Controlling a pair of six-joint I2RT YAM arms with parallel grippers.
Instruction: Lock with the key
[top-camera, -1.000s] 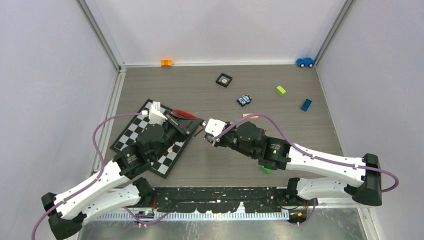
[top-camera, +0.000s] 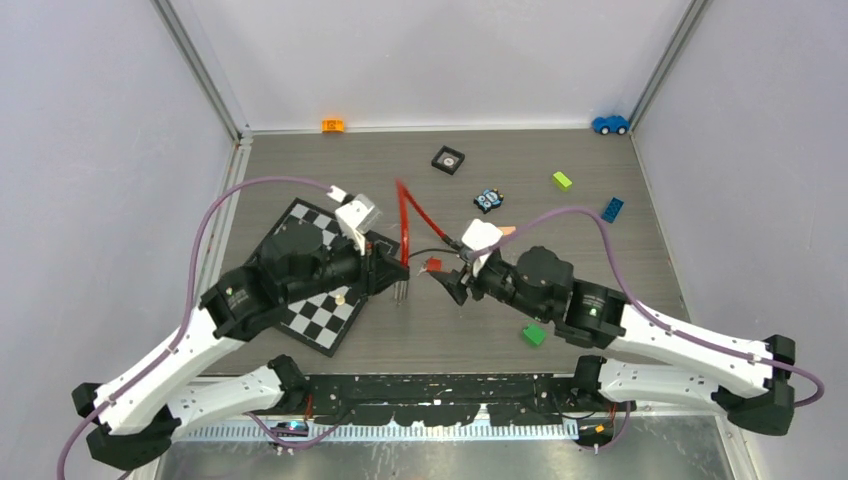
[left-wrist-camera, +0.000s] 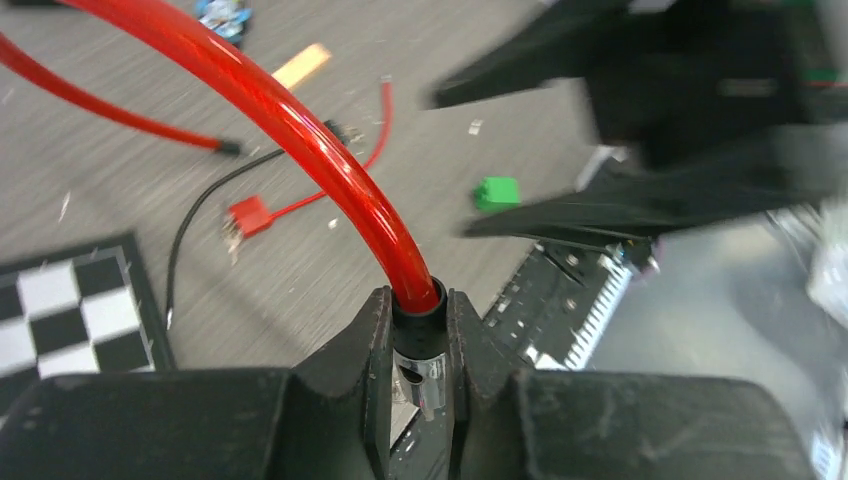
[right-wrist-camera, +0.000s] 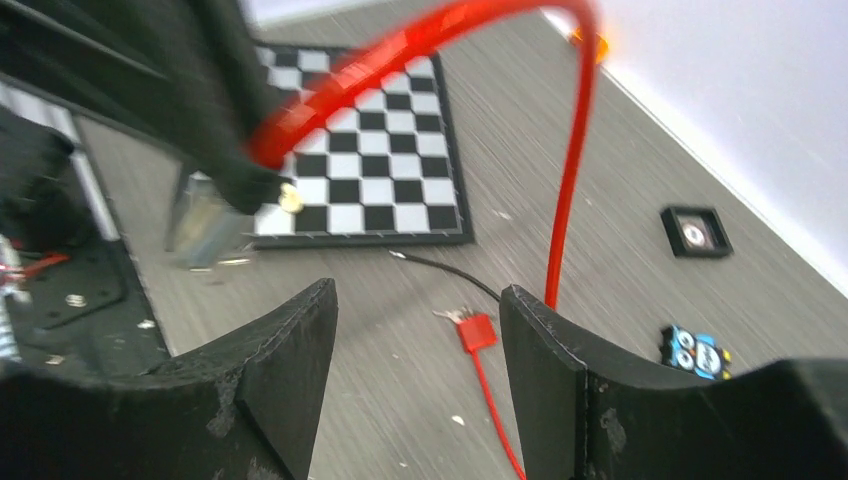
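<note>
My left gripper is shut on the black collar at one end of the red cable lock (left-wrist-camera: 260, 95), its metal cylinder (left-wrist-camera: 424, 380) sticking out below the fingers. The red cable arches up and over; its dark other end (top-camera: 450, 243) hangs free beside the right arm. To the right, my right gripper is open, nothing between its fingers, the left one close in front of it. A small red padlock with a thin red cable and keys in it lies on the table beyond the right fingers; the padlock (left-wrist-camera: 250, 215) also shows in the left wrist view. The red cable lock's keyhole cannot be made out.
A black cable (left-wrist-camera: 205, 195) lies by the keys. The chessboard (top-camera: 330, 318) is under the left arm. A small toy (top-camera: 488, 200), a black square box (top-camera: 448, 160) and a green block (top-camera: 534, 334) sit apart. The back of the table is mostly clear.
My left gripper has turned and shifted right, so the lock's metal end points toward the table front and its cable stands higher. The right gripper has moved away to the right, widening the gap.
</note>
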